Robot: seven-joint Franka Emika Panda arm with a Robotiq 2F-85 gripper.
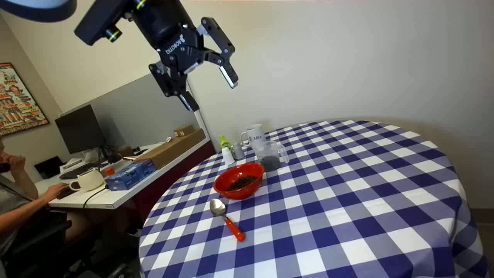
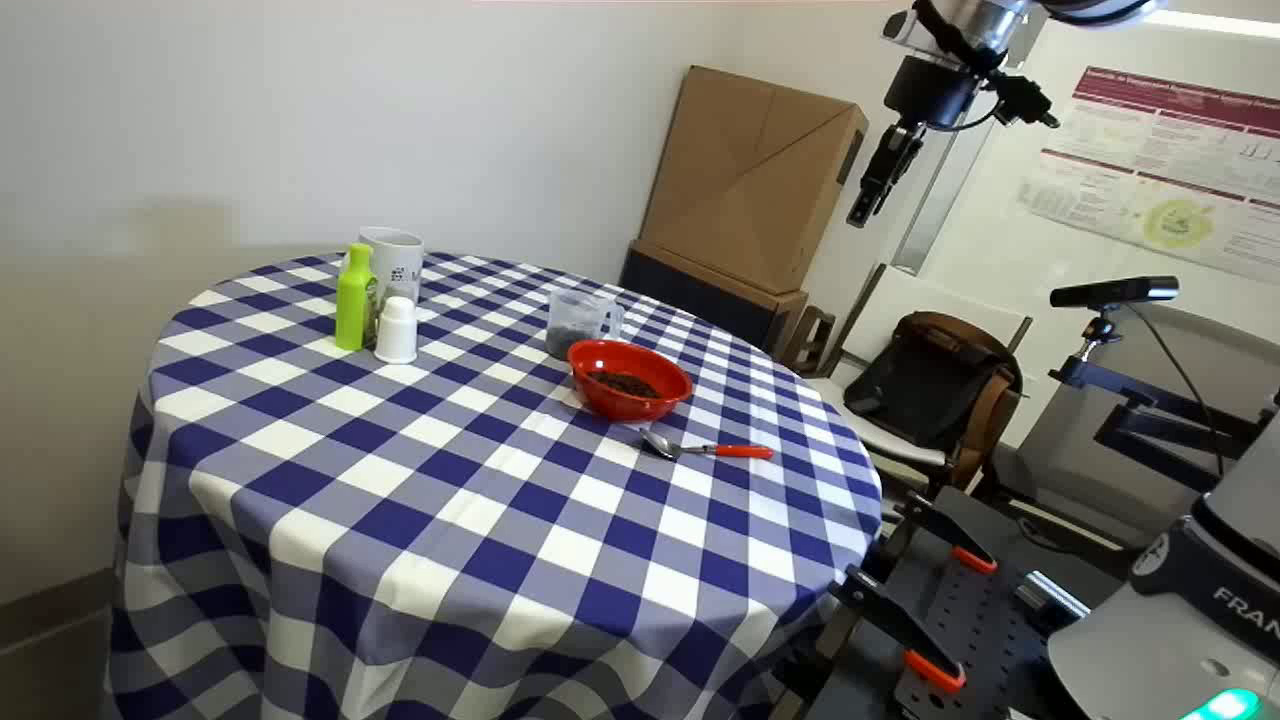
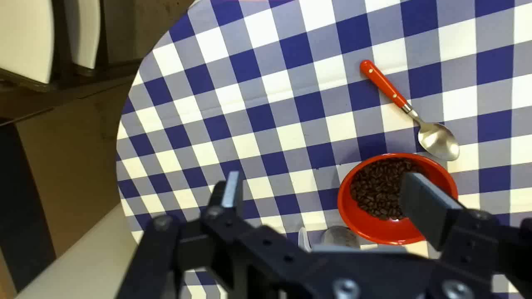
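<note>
High above the table, my gripper (image 1: 211, 95) stands open, with only air between its fingers. A red bowl (image 1: 228, 180) holding dark coffee beans (image 3: 375, 188) rests on the checked cloth; one finger covers part of its rim in the wrist view. Beside it lies a metal spoon with a red-orange handle (image 3: 385, 84), flat on the cloth. A clear measuring cup (image 2: 581, 319) with something dark inside stands just behind the bowl. My gripper touches none of these things.
Toward the table's far side stand a white mug (image 2: 396, 260), a green bottle (image 2: 354, 300), a white shaker (image 2: 397, 331) and a grey shaker (image 1: 238, 150). Much of the checked tablecloth (image 1: 352, 194) is bare. A person sits at a desk (image 1: 115, 198) beyond.
</note>
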